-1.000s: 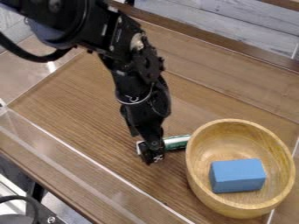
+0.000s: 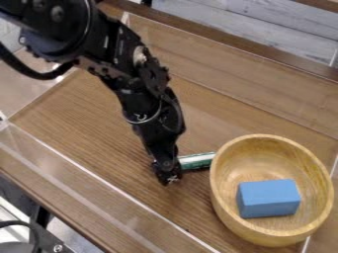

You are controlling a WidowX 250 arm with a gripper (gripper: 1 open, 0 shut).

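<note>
My black gripper (image 2: 164, 168) is low over the wooden tabletop, at the left end of a slim green-and-silver cylinder (image 2: 197, 161). The gripper stands open, its fingertips dark and partly hard to make out against the table. The cylinder lies beside a wooden bowl (image 2: 231, 156), which holds a blue block (image 2: 268, 198).
The bowl takes up the lower right of the table. The left and back of the tabletop (image 2: 238, 89) are clear. A raised edge runs along the back, and dark cables show at the lower left corner.
The arm and gripper have shifted slightly left. The bowl and block have not moved.
</note>
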